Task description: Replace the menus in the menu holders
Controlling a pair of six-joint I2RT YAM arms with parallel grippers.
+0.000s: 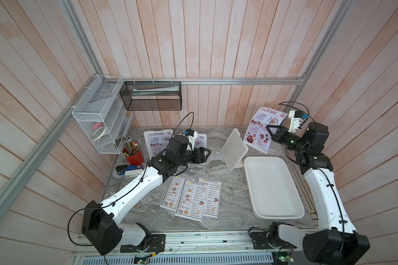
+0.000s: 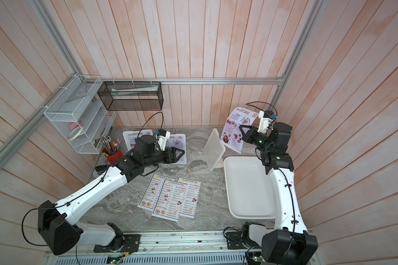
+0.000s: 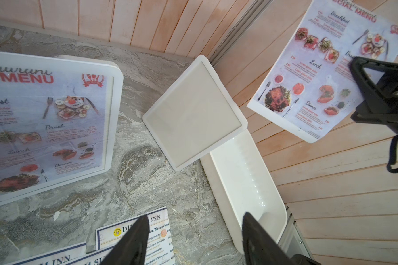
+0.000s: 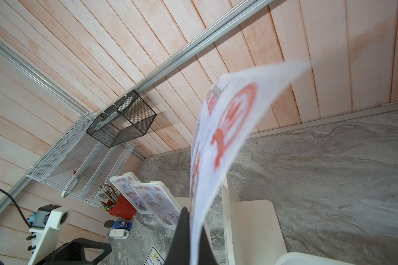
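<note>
My right gripper (image 1: 272,131) is shut on a red-titled special menu sheet (image 1: 263,130), which hangs in the air behind the white tray; the right wrist view shows the sheet (image 4: 225,132) edge-on between the fingers. An empty white menu holder (image 3: 196,112) stands on the counter beside the tray. Two more holders, with special menus inside, stand at the back left, one holder (image 1: 158,142) partly behind my left arm, the other holder (image 2: 177,143) behind my left gripper. That gripper is part open, nothing between its fingers. Several Dim Sum Inn menus (image 1: 192,198) lie overlapping on the counter.
The empty white tray (image 1: 276,187) lies at the right. A red pen cup (image 1: 134,157) and staplers (image 1: 130,170) sit at the left, below wire shelves (image 1: 97,114). A black mesh basket (image 1: 151,95) hangs on the back wall.
</note>
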